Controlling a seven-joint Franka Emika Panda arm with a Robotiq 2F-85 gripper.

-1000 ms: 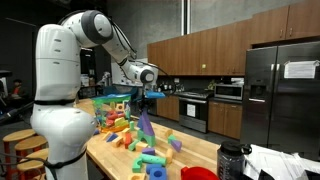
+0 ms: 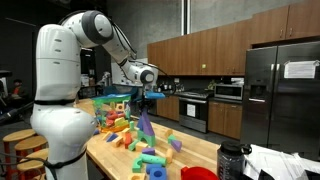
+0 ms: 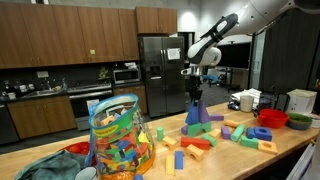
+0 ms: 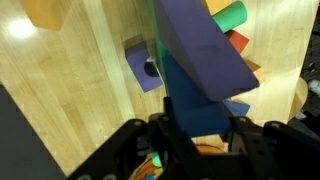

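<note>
In the wrist view, my gripper is shut on a long purple block (image 4: 205,55), which runs away from the fingers toward the top of that view. Against it lies a green-blue block (image 4: 195,112), close to the fingertips; whether it is gripped as well I cannot tell. In exterior view 1 the purple block (image 2: 147,124) stands slanted beneath the gripper, among loose blocks on the wooden table (image 2: 195,152). From exterior view 2, it shows as a purple shape (image 3: 192,115) under the gripper. Its lower end is hard to make out.
A clear bag of colored blocks (image 3: 120,135) stands on the table. Several loose blocks lie around, among them a long red one (image 2: 198,173) and a blue piece (image 3: 262,134). A black canister (image 2: 231,160) is near the front edge. Bare wood shows beside the blocks.
</note>
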